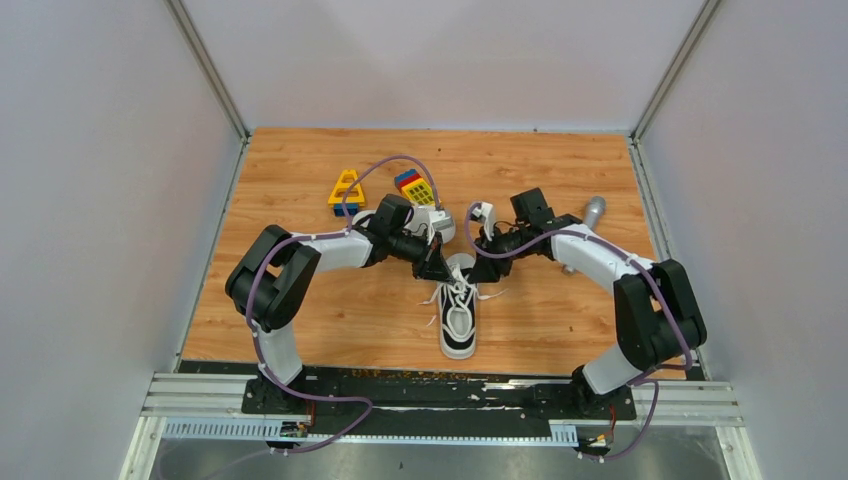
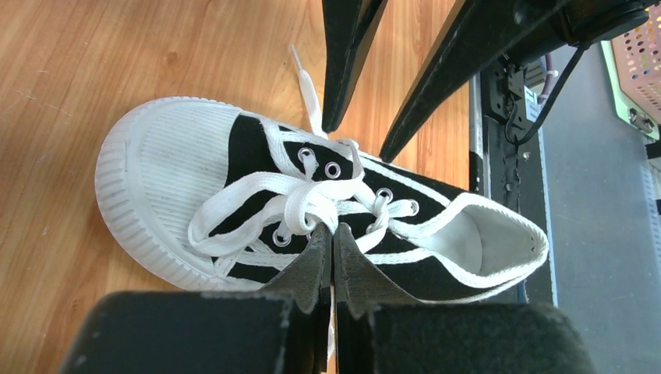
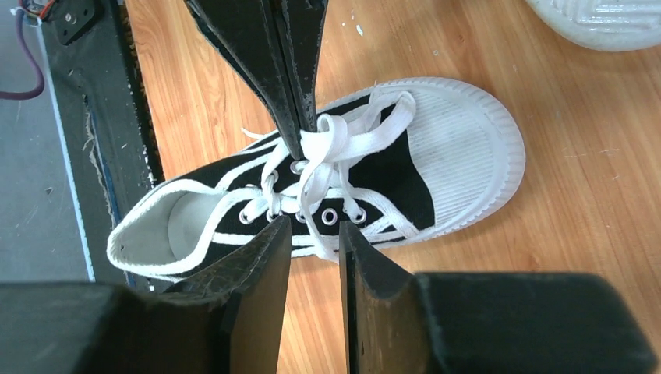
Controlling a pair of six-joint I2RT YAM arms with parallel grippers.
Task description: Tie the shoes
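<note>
A black-and-white canvas shoe (image 1: 458,322) rests sole down on the table, its toe away from the front edge. My left gripper is shut on a white lace (image 2: 312,204), at a loop gathered over the lacing. By the eyelets on the other side, my right gripper is open, with its fingertips spread low over the shoe's edge. A loose strand of lace (image 3: 318,240) hangs from the loop toward the gap between those fingers, but no finger grips it. One lace end (image 2: 297,58) lies on the wood past the shoe's side.
A second, whitish object with a ribbed sole (image 3: 608,22) lies beyond the toe. Toy blocks (image 1: 347,192) stand at the back left, a grey object (image 1: 595,212) at the right. Bare wood surrounds the shoe's sides.
</note>
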